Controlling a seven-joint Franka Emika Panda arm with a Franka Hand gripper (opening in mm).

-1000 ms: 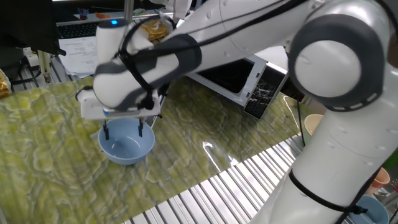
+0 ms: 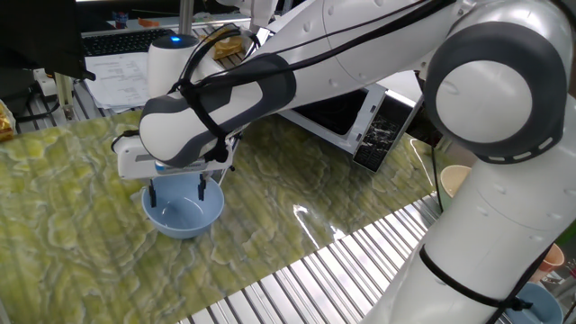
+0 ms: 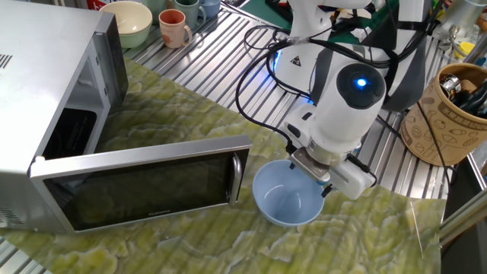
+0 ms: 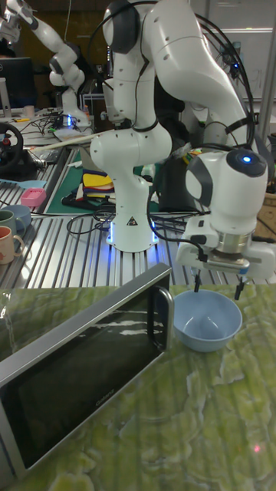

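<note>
A light blue bowl stands upright on the green marbled mat. My gripper is right over it, pointing down, its two dark fingers spread wide apart with nothing seen between them. From the opposite side, the gripper shows its fingers near the rim of the bowl, towards the robot's base. In exterior view 2 the bowl lies partly under the gripper body; whether a fingertip touches the rim, I cannot tell.
Left of the bowl in exterior view 2, the microwave has its door swung open, the handle close to the bowl. A utensil pot, an orange mug and a cream bowl stand off the mat.
My arm has come down slightly over the bowl. The fingers remain spread and the bowl stays in place.
</note>
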